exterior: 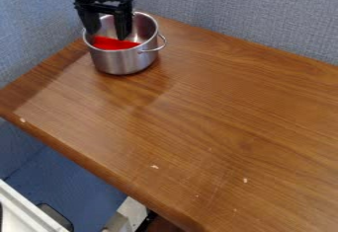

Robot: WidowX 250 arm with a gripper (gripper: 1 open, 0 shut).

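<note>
A steel pot [125,60] with a wire side handle stands at the far left corner of the wooden table. A red object [115,43] lies inside it. My black gripper [106,27] reaches down from above into the pot's mouth, over the red object. Its two fingers appear spread, one toward each side of the pot; whether either touches or holds anything is not clear at this size.
The wooden tabletop [211,127] is bare to the right and in front of the pot. Grey padded walls border it at the back and left. A white frame lies below at the lower left.
</note>
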